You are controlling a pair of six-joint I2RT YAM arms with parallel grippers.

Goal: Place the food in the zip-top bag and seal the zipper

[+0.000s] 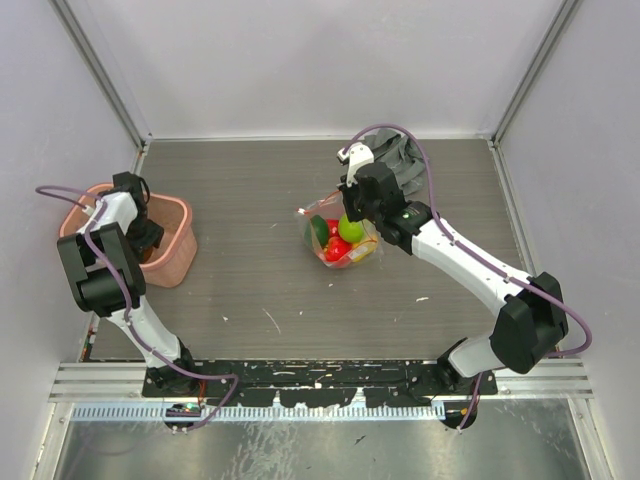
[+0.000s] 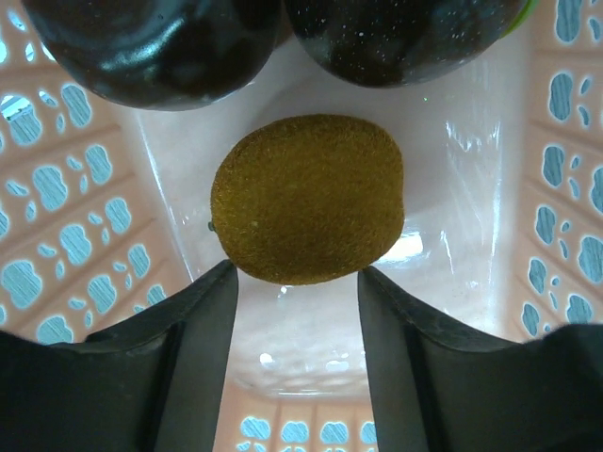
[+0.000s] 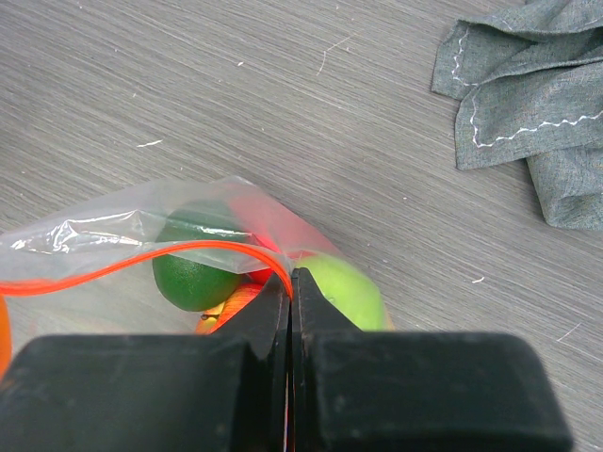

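Note:
A brown fuzzy kiwi (image 2: 309,198) lies on the floor of the pink basket (image 1: 176,262). In the left wrist view, the parted fingertips of my left gripper are at the kiwi's near edge, one toward each side; whether they touch it I cannot tell. On the table stands the clear zip bag (image 3: 122,221) with an orange-red rim, its mouth spread. Inside are a dark green avocado (image 3: 193,282), a green apple (image 3: 344,290) and red and yellow food (image 1: 338,248). My right gripper is shut on the bag's rim.
Two dark, shiny round items (image 2: 151,47) lie in the basket beyond the kiwi. A grey cloth (image 3: 537,104) is bunched behind the right gripper. Between basket and bag the table (image 1: 240,240) is clear.

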